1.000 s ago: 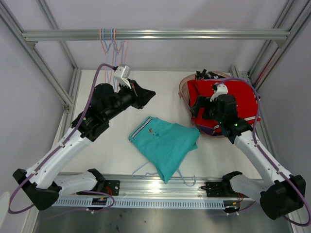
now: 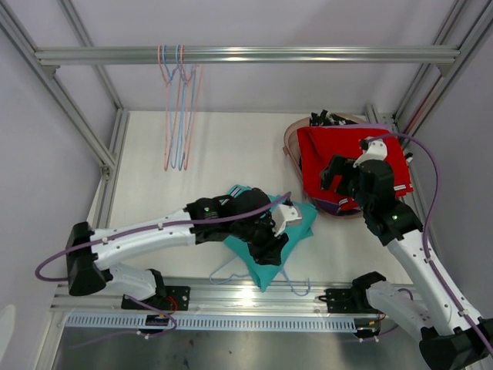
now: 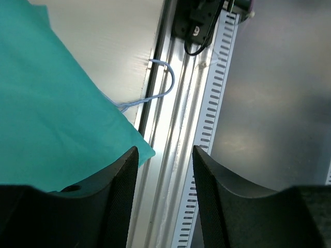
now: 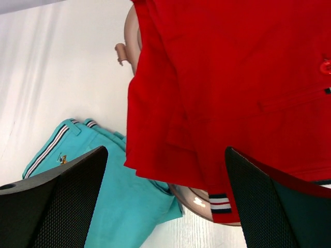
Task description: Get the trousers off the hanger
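Teal trousers (image 2: 300, 235) lie flat on the white table, partly under my left arm in the top view, with blue hanger hooks (image 3: 165, 77) poking out at the front edge. My left gripper (image 2: 269, 250) hangs low over their front part; in the left wrist view it is open (image 3: 165, 155), the trousers' corner just beyond its fingertips. My right gripper is open above a pile of red garments (image 4: 258, 67) in the right wrist view, with the teal trousers' striped waistband at lower left.
A basket (image 2: 292, 150) of clothes stands at back right. Empty pink and blue hangers (image 2: 177, 123) hang from the rail (image 2: 308, 54). The back middle of the table is clear. Metal profiles run along the front edge.
My left arm has swung down and forward from above the middle onto the trousers' front part. My right arm has shifted slightly right.
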